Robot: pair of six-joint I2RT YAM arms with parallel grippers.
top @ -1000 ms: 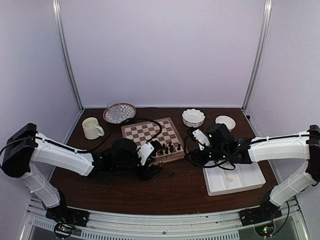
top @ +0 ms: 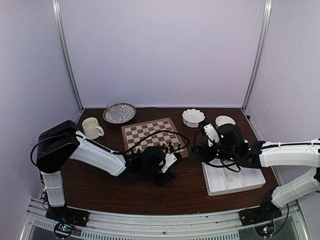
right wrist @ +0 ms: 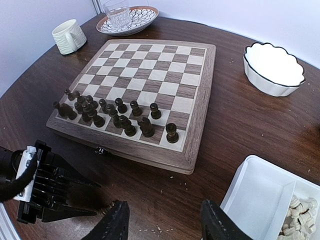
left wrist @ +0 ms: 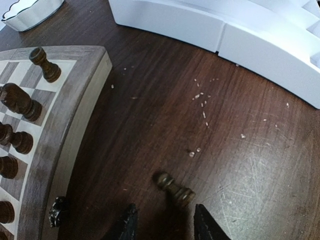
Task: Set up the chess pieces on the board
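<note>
A dark chess piece [left wrist: 175,187] lies on its side on the table between the board and white tray. My left gripper is open just beside it, nothing between its fingers; in the right wrist view this gripper reaches over it from the left. Dark pieces stand along the near part of the chessboard [right wrist: 172,67], including a rook [right wrist: 171,133] at the right corner and a knight [right wrist: 146,126]. My right gripper is open above the table, right of the left one, holding nothing. White pieces [right wrist: 300,217] lie heaped in the tray [right wrist: 240,185].
A mug [right wrist: 68,37], a patterned plate [right wrist: 140,20] with a glass and a scalloped bowl [right wrist: 273,72] stand behind and beside the board. The white cup [top: 225,120] is at the back right. The table between board and tray is clear apart from the fallen piece and crumbs.
Over the last second my left gripper moved right and toward the front, to the fallen piece. My right gripper moved slightly right and back from it.
</note>
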